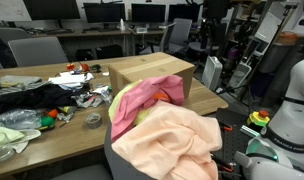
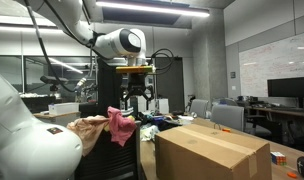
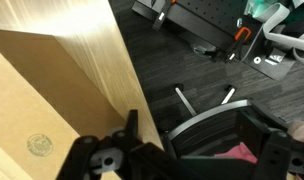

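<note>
My gripper is open, its dark fingers standing wide apart at the bottom of the wrist view, with nothing visible between them. In exterior view 2 the gripper [image 2: 138, 98] hangs above the cloths. A peach cloth [image 1: 167, 145] and a darker pink cloth [image 1: 142, 100] drape over a dark hamper [image 2: 104, 162]; a yellow-green cloth [image 1: 122, 102] shows beside the pink one. The wrist view catches the hamper's curved rim [image 3: 197, 117] below the gripper and a bit of pink cloth [image 3: 238, 152] inside it.
A large cardboard box [image 2: 214, 150] stands on the wooden table [image 1: 67, 143], close to the hamper. Clothes, tools and a tape roll [image 1: 93, 120] clutter the table's far part. Black floor [image 3: 177, 60] lies between the table edge and the robot's base frame [image 3: 217, 25].
</note>
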